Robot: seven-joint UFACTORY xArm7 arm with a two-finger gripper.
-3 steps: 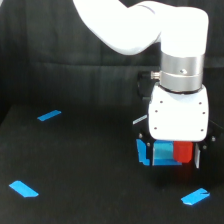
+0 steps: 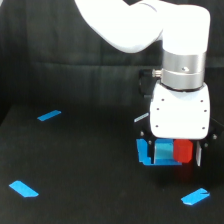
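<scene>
My white gripper [image 2: 175, 156] points down at the right of the camera view, low over the dark table. Its dark fingers [image 2: 198, 153] appear spread well apart, so it looks open. Between them, seen below the hand, is a red block [image 2: 182, 150]. A blue piece [image 2: 164, 152] shows to the left of the red block, and more blue [image 2: 142, 152] shows outside the left finger. The hand hides the upper parts of these things, and whether a finger touches the red block is unclear.
One flat blue strip [image 2: 49, 115] lies at the back left, another blue strip [image 2: 24, 189] at the front left, and a third blue strip [image 2: 195, 197] at the front right, near the gripper. The middle of the dark table [image 2: 90, 160] is clear.
My gripper has shifted very slightly to the right. The red block, the blue pieces and the strips look unmoved.
</scene>
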